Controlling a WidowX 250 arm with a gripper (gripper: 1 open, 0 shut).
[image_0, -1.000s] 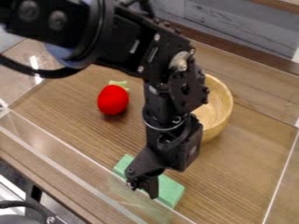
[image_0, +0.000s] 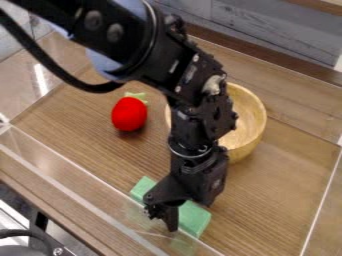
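Note:
My black gripper (image_0: 177, 205) is low over a pale green block (image_0: 191, 225) near the front of the wooden board, its fingers open and reaching down onto the block's left part. Whether they touch it is hard to tell. A red round object (image_0: 130, 115) with a small green top lies left of the arm. Behind the arm is a light tan bowl (image_0: 243, 120), partly hidden.
The wooden surface (image_0: 281, 190) is clear at the right. A brown wooden wall (image_0: 281, 40) runs along the back. A transparent edge crosses the front left, with dark cables and metal at the lower left corner.
The gripper and wrist have shifted slightly and moved down around the green block. The red object and the bowl stay where they were.

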